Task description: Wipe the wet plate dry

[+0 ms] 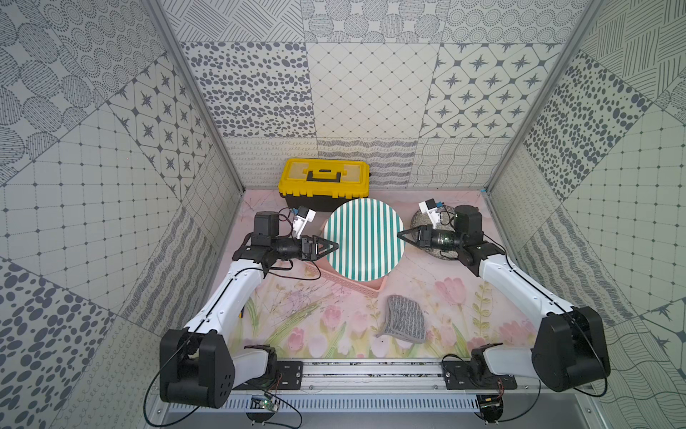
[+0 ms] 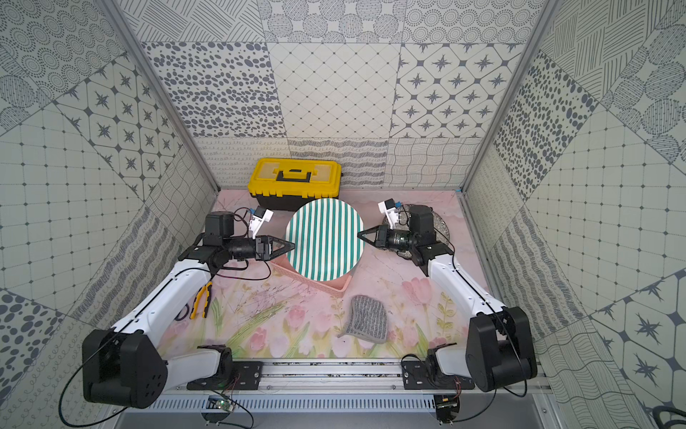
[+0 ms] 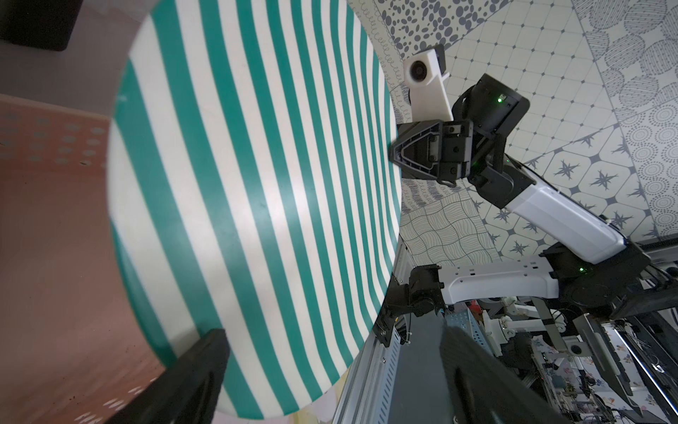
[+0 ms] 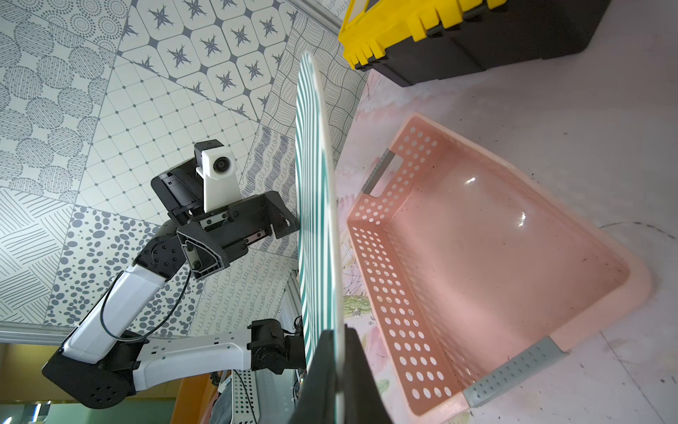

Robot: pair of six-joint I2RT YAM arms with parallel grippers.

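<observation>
A round plate (image 1: 363,239) with green and white stripes is held up over the pink basket (image 4: 508,254), tilted so that its striped face shows in both top views. My right gripper is shut on its rim, one finger on each side of the thin edge. At the opposite rim, my left gripper (image 1: 337,246) stands open; in the left wrist view its fingers (image 3: 190,381) are wide apart with the plate's edge close by. On the table in front lies a grey cloth (image 1: 403,319). Water on the plate cannot be made out.
Behind the basket stands a yellow and black toolbox (image 1: 323,182). A round patterned item (image 2: 437,221) lies partly beneath the right arm. Yellow-handled pliers (image 2: 203,300) rest near the left arm. The table is clear around the cloth.
</observation>
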